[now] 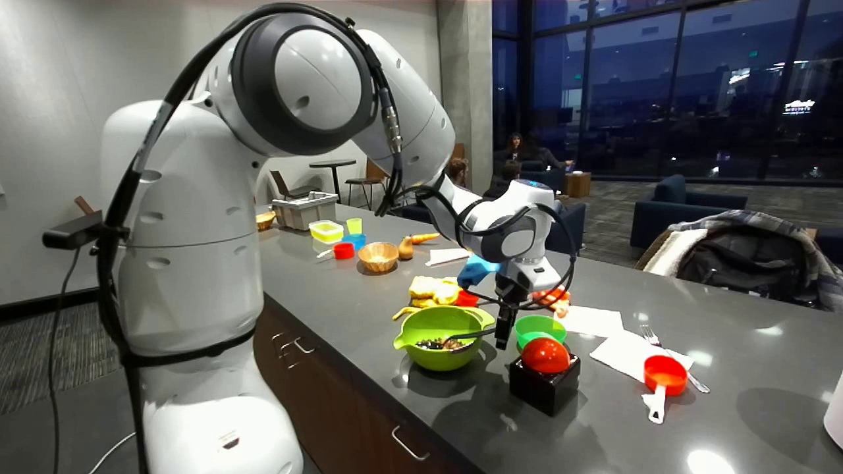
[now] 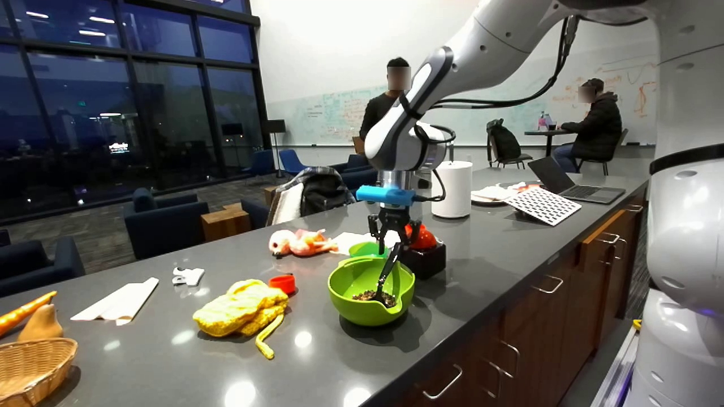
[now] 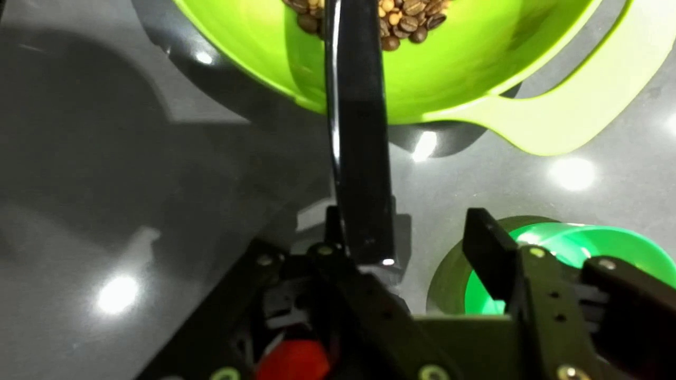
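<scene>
A black-handled utensil [image 3: 358,126] leans in the lime-green bowl [image 2: 344,298], its handle sticking out over the rim and its lower end among coffee beans [image 3: 409,20]. At the handle's outer end is my gripper, just outside the bowl. In the wrist view a clear gap separates the fingers; the handle's end lies in this gap, close to the left finger, well away from the right one. Whether the left finger touches it I cannot tell. The utensil's head is mostly hidden among the beans.
A green cup [image 3: 608,237] sits under and beside the right finger. Close by stands a black box [image 1: 545,387] with a red ball-like object [image 1: 546,355] on top. A yellow cloth-like item [image 2: 237,308] and a red cup [image 2: 282,284] lie past the bowl.
</scene>
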